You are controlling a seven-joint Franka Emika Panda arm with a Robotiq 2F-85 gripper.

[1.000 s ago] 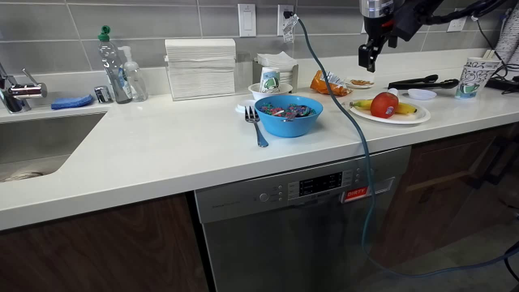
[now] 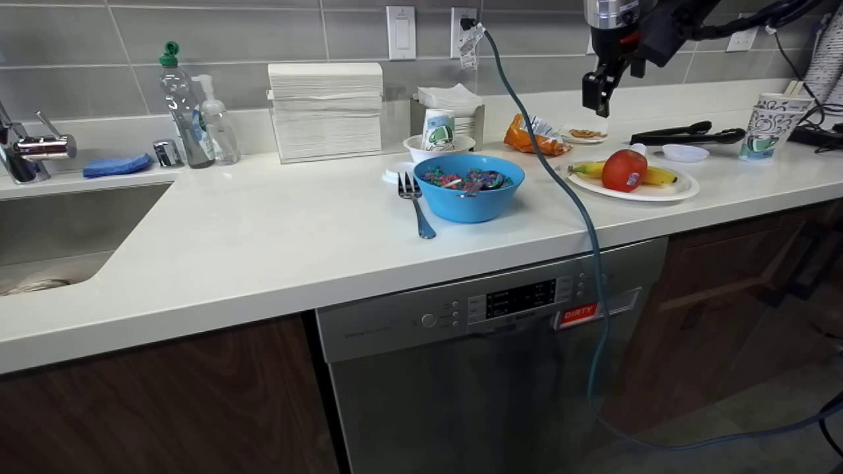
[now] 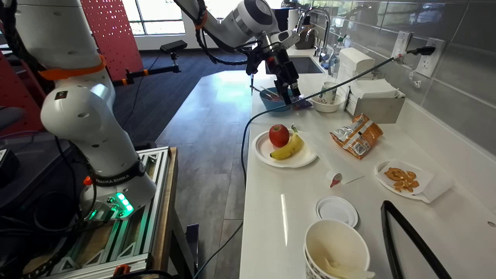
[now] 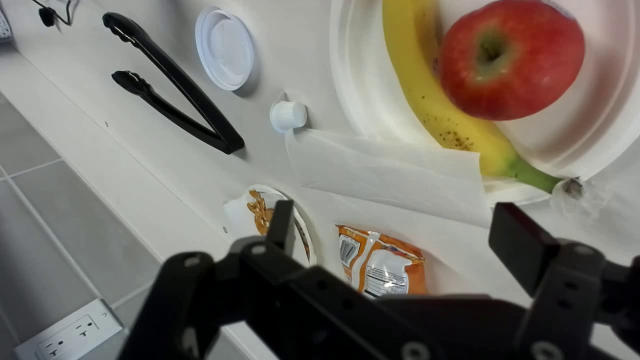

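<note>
My gripper hangs in the air above the counter, its fingers wide apart and nothing between them; in exterior view 1 the gripper [image 2: 598,93] is at the upper right. Beneath it in the wrist view lie an orange snack bag [image 4: 384,264] and part of a small plate of pretzels [image 4: 303,225], partly hidden by a finger. A red apple [image 4: 516,60] and a yellow banana [image 4: 414,78] share a white plate [image 4: 354,72]. Off to the left in exterior view 1, a blue bowl [image 2: 466,207] holds wrapped candies, with a fork [image 2: 419,207] beside it.
Black tongs [image 4: 180,84], a white lid [image 4: 225,48] and a patterned cup [image 2: 770,130] sit on the right of the counter. A teal cable [image 2: 581,207] runs from the wall outlet across the counter's front edge. Bare counter [image 2: 261,229] stretches between sink and bowl.
</note>
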